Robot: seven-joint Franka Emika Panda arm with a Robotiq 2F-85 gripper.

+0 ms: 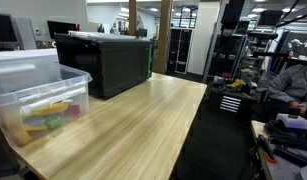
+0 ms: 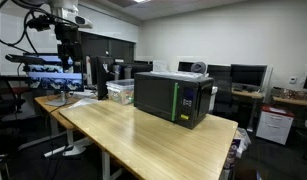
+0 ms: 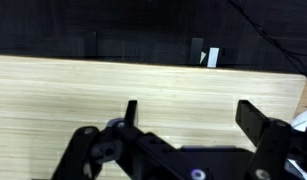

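My gripper stands open in the wrist view, its two dark fingers wide apart with only bare wood below and between them. In exterior view 2 the arm is raised at the upper left, well above the table. A pale wooden table stretches across exterior view 1, and most of its top is bare. The black microwave-like box with a green strip stands along the table's edge. At the left of exterior view 1 sits a clear plastic bin with several colourful items inside.
White papers or a flat item lie on top of the black box. A thin black cable runs over the dark area beyond the table edge in the wrist view. A cluttered side table stands apart at the right, near a seated person.
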